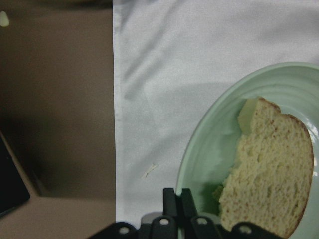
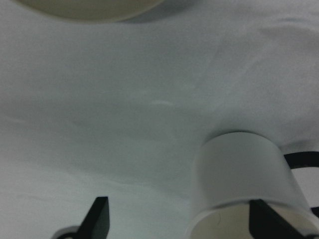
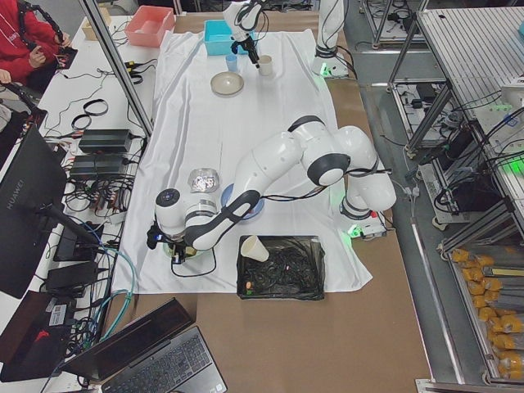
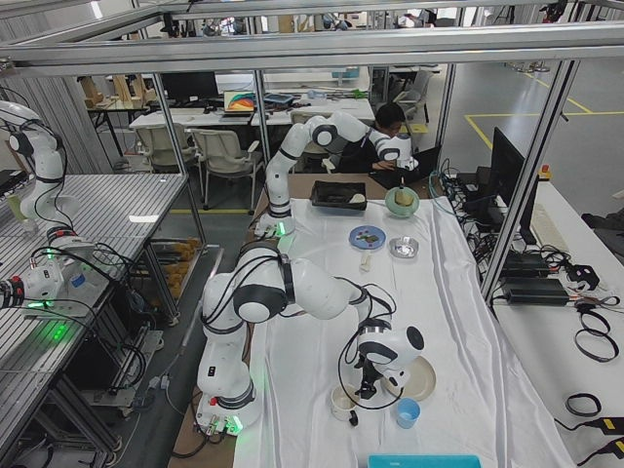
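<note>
A green dish point(image 1: 199, 149) holds a slice of bread point(image 1: 266, 169); in the left wrist view my left gripper is shut on its rim, holding it. At one end of the table, my right gripper is open over a pale cup point(image 2: 239, 164), one finger at the cup's top edge. The cup point(image 4: 343, 402) stands beside a blue cup point(image 4: 408, 413) and a beige plate point(image 4: 420, 378). The left gripper is largely hidden by its arm in the left camera view.
A black lined bin point(image 3: 282, 274) holds a white cup point(image 3: 254, 248). A blue plate point(image 4: 369, 237) and foil bowl point(image 4: 404, 248) lie mid-table. A cyan bin point(image 4: 424, 460) is at the right arm's end. Open cloth lies between the dish groups.
</note>
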